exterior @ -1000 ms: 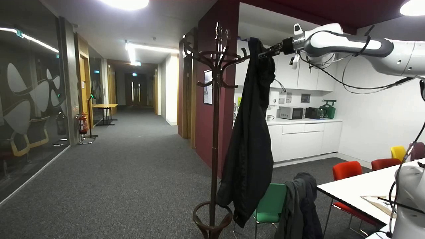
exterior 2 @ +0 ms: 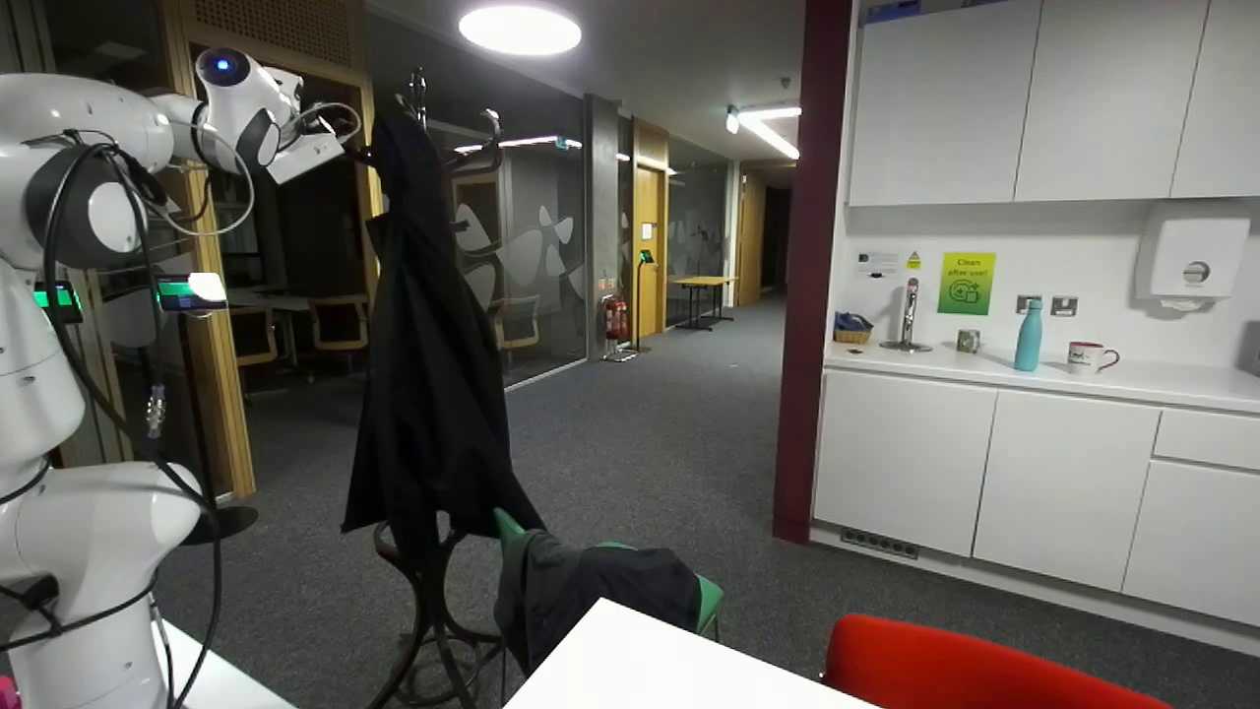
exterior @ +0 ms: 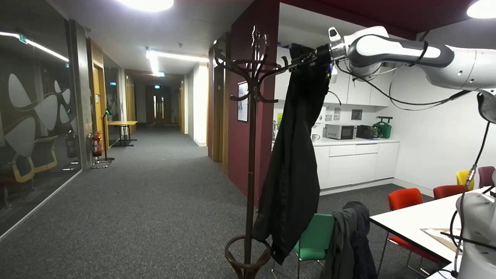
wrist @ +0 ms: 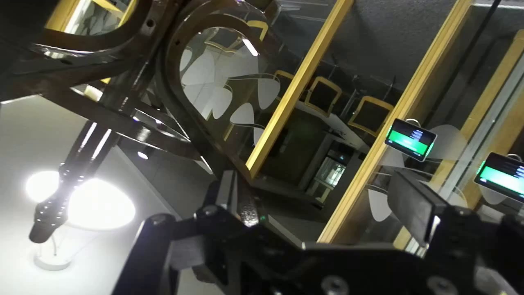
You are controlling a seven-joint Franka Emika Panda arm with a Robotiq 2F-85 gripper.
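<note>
A black jacket (exterior: 293,162) hangs from a hook of the dark brown coat stand (exterior: 251,176), its lower end beside the stand's ring. At the jacket's upper part, my gripper (exterior: 303,61) reaches in from the right, level with the hook. In the wrist view the gripper stands open, its two fingers well apart, with no cloth visible between them. The stand's curved arms (wrist: 172,93) fill that view's upper left, one ending by the left finger (wrist: 226,189). In exterior view 2 the jacket (exterior 2: 431,354) hides the fingertips.
A green chair (exterior: 316,232) with a dark garment (exterior: 346,237) over it stands below the jacket. The white table (exterior: 418,218) and red chairs (exterior: 405,199) are to the right. Left of the stand, the carpet is clear.
In exterior view 1 my arm and gripper have moved left, closer to the stand and over the jacket's top. The jacket's upper part looks wider; its lower part hangs nearly as before.
</note>
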